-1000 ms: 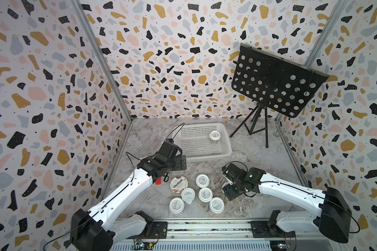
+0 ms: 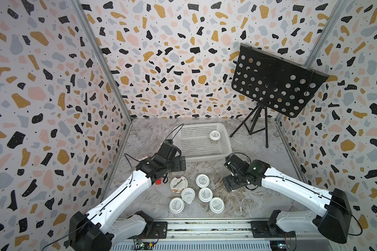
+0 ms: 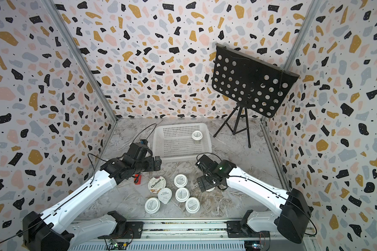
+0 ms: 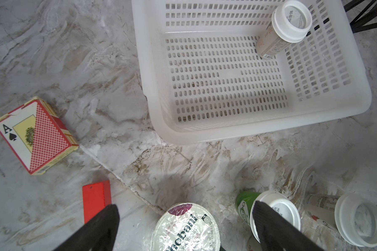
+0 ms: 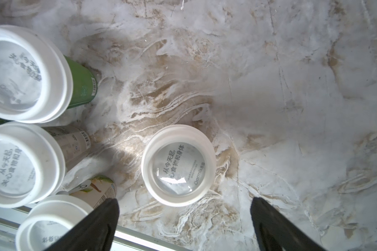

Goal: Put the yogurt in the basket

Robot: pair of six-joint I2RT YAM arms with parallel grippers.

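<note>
One white-lidded yogurt cup (image 4: pixel 292 18) stands inside the white basket (image 4: pixel 222 133), at its right. More cups, some white-lidded, and a Chobani cup (image 4: pixel 184 232) stand in front of the basket. My left gripper is open above the table, with the Chobani cup below and between its fingers in its wrist view, not gripped. My right gripper is open over the right side of the cup group, above a lone white-lidded cup (image 5: pixel 178 165), which sits centred in the right wrist view and is mostly hidden by the arm in the top views.
A card box (image 4: pixel 33 138) and red block (image 4: pixel 95 200) lie left of the basket. A black perforated stand (image 2: pixel 278 81) is at the back right. The table right of my right gripper is mostly clear; a metal rail runs along the front edge.
My right arm has risen slightly, its gripper shifting a little toward the back. The left arm has barely moved, and the cups are where they were.
</note>
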